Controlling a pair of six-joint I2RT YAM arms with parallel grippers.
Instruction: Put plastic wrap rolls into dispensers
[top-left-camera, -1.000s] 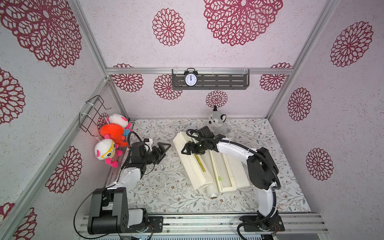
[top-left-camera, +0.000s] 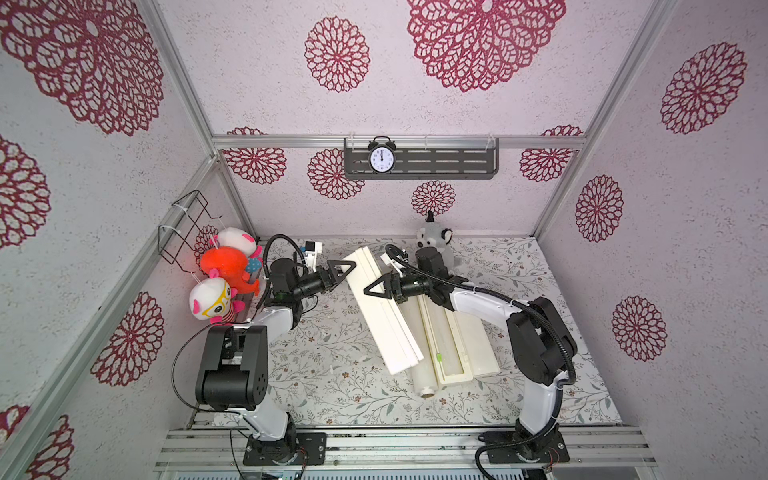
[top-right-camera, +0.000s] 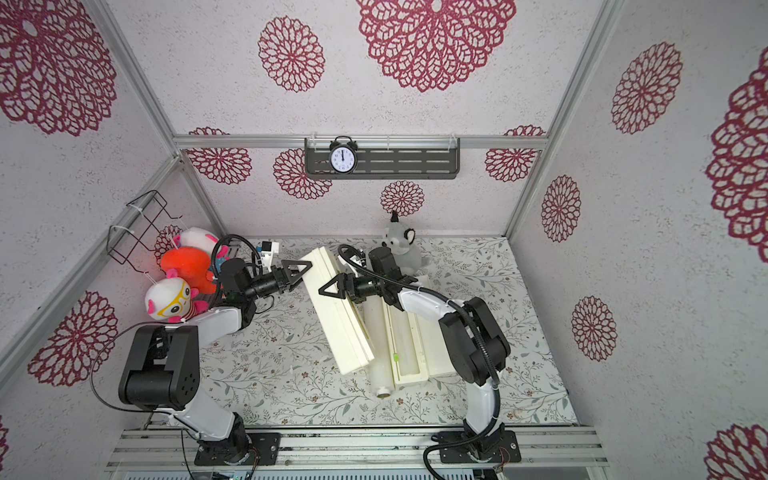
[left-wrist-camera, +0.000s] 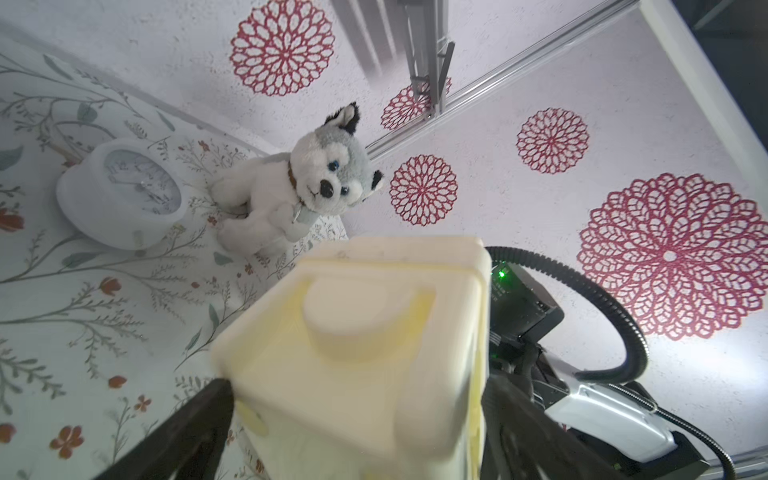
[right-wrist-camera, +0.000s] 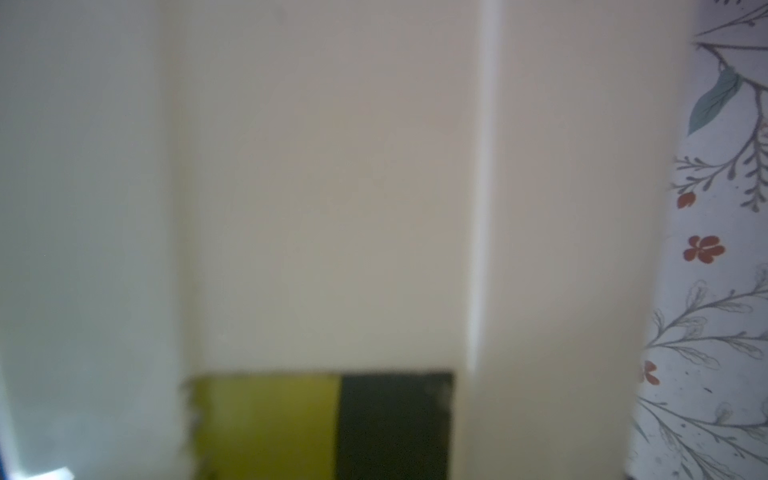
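Note:
A white dispenser (top-left-camera: 384, 320) is slanted across the middle of the table, its far end towards my left gripper (top-left-camera: 352, 272). That gripper stands open, and in the left wrist view the dispenser's end (left-wrist-camera: 360, 336) lies between its blurred fingers. My right gripper (top-left-camera: 372, 289) is over the same dispenser's upper half; how tightly its fingers hold, I cannot tell. The right wrist view is filled by the dispenser's pale surface (right-wrist-camera: 320, 200), with a yellow and dark patch low down. A wrap roll (top-left-camera: 426, 388) lies just right of it. Beside that sits an opened dispenser (top-left-camera: 452, 372) with its lid (top-left-camera: 478, 344) folded right.
A grey husky toy (top-left-camera: 436, 237) sits at the back, near a white round object (left-wrist-camera: 124, 192). Plush toys (top-left-camera: 224, 276) crowd the left wall. The table's front left and right side are clear.
My left gripper has moved right and up to the dispenser's far end. The dispenser has turned and its yellow strip is out of sight from above. The right gripper has shifted slightly backwards.

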